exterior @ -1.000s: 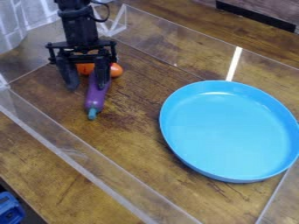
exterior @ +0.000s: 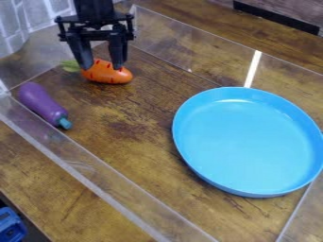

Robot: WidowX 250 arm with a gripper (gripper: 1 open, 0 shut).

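Observation:
My gripper [exterior: 96,55] hangs at the top left, its dark fingers pointing down over an orange carrot [exterior: 105,74] with a green top. Whether the fingers touch the carrot, or are open or shut, is hard to tell. A purple eggplant [exterior: 42,102] with a teal end lies tilted at the left, apart from the gripper.
A large blue plate [exterior: 246,142] fills the right of the wooden surface. Clear plastic walls or strips run along the edges. The lower middle is clear.
The eggplant has moved left from beside the carrot and now lies at a different angle. My gripper has moved slightly right and up over the carrot.

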